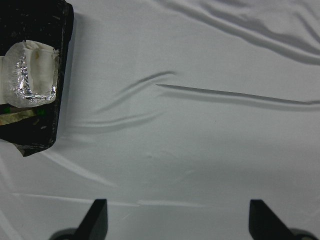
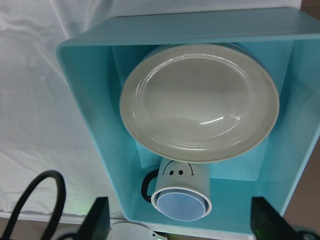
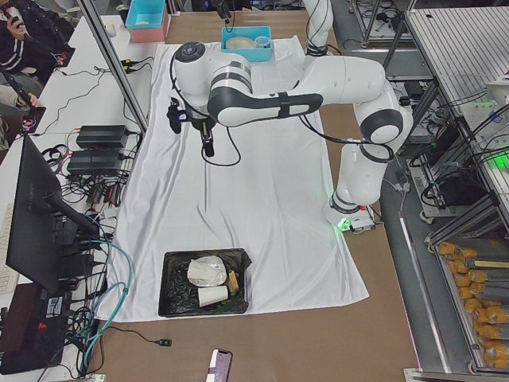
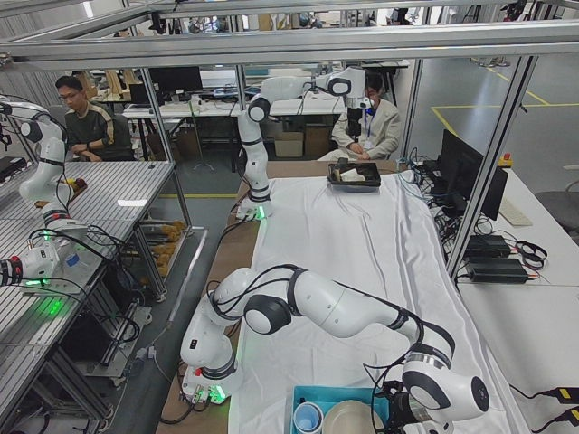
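Observation:
A black lined bin point(image 3: 170, 286) sits near the white cloth's edge, holding a crumpled foil-and-white item point(image 1: 37, 75) and a white cylinder point(image 3: 213, 295). My left gripper hangs open over bare cloth point(image 1: 190, 145) beside the bin. A teal bin point(image 2: 90, 100) at the other end holds a beige plate point(image 2: 199, 102) and a white mug point(image 2: 182, 180) with a drawn face and a blue inside. My right gripper is open above that bin, near the mug, with nothing between its fingers.
The middle of the cloth point(image 4: 344, 226) is clear. A monitor point(image 3: 32, 223), cables and black boxes line one side beyond it. A phone point(image 3: 219, 366) lies on the brown floor surface below the black bin. Metal frames and posts surround the area.

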